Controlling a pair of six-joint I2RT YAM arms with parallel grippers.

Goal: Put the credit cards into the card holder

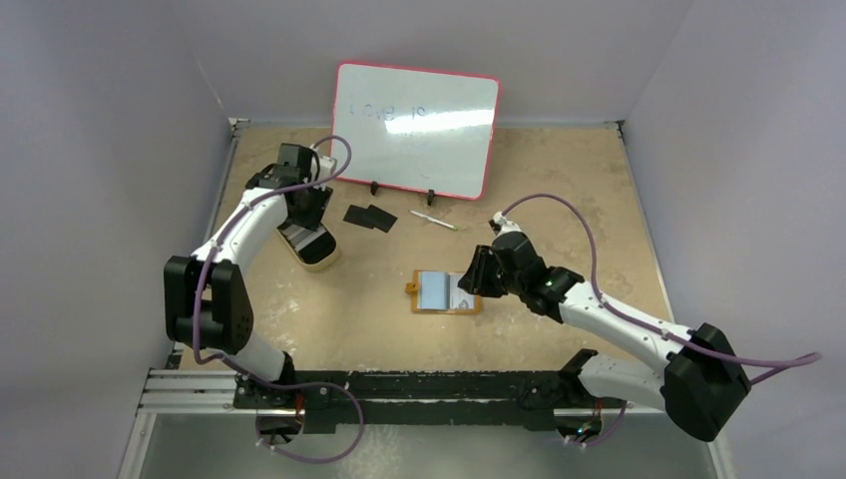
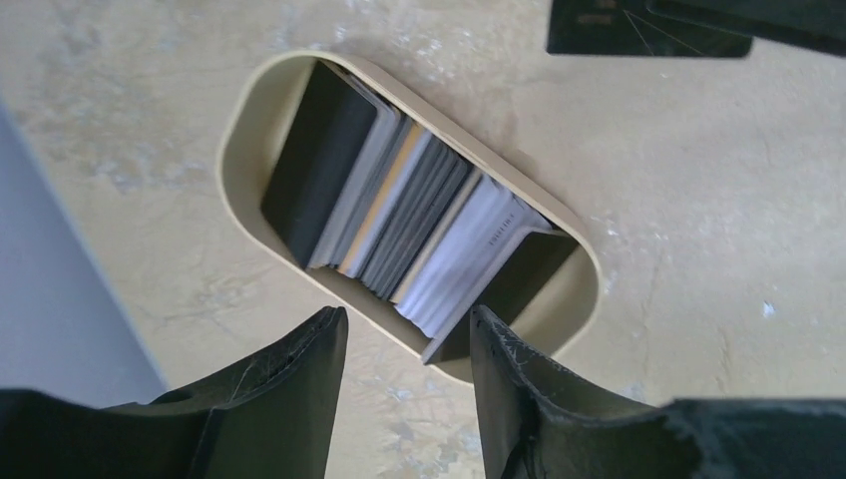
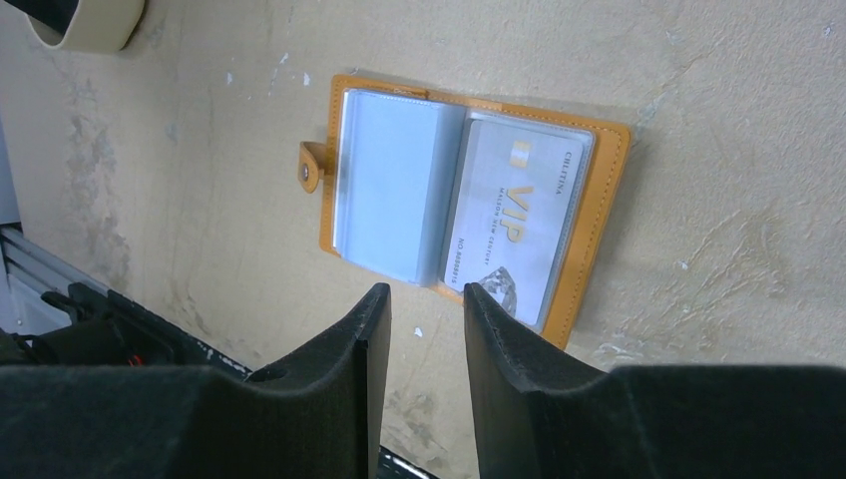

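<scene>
A cream oval box [image 2: 469,145] full of upright credit cards [image 2: 399,205] lies below my left gripper, whose fingers stand part open with nothing between them. In the top view the left hand [image 1: 307,205] covers the box's upper end. The brown card holder [image 3: 599,190] lies spread at the table's middle front. A blue-white sleeve is on its left side, and a silver VIP card [image 3: 514,205] rests on its right side. Over the holder's right part, my right gripper is open and empty.
Two black cards [image 1: 369,217] lie flat to the right of the box. A white marker [image 1: 434,220] lies to the right of them, and a whiteboard [image 1: 414,130] stands at the back. Bare table separates the box from the holder.
</scene>
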